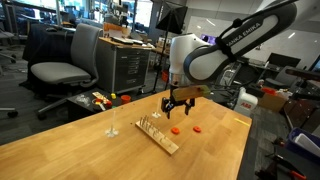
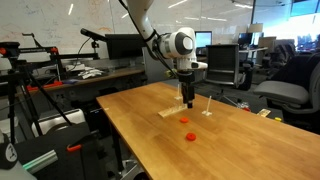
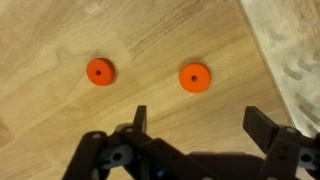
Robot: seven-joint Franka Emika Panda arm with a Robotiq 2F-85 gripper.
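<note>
Two red-orange discs, each with a small dark centre hole, lie flat and apart on the wooden table. In the wrist view one disc (image 3: 195, 77) is just beyond the gap of my gripper, and the other disc (image 3: 100, 71) is off to the left. My gripper is open, its black fingers (image 3: 136, 119) wide apart with nothing between them. From exterior view 1, the arm hangs above the table behind the discs. A light wooden pegboard (image 1: 157, 137) rests beside them; its edge (image 3: 285, 45) runs down the right of the wrist view.
White thin-posted stands (image 1: 113, 128) are on the table past the board. Small red and yellow items (image 1: 100, 102) sit beyond its far edge, near an office chair (image 1: 67, 62). Wide bare tabletop (image 2: 245, 150) extends in exterior view 2.
</note>
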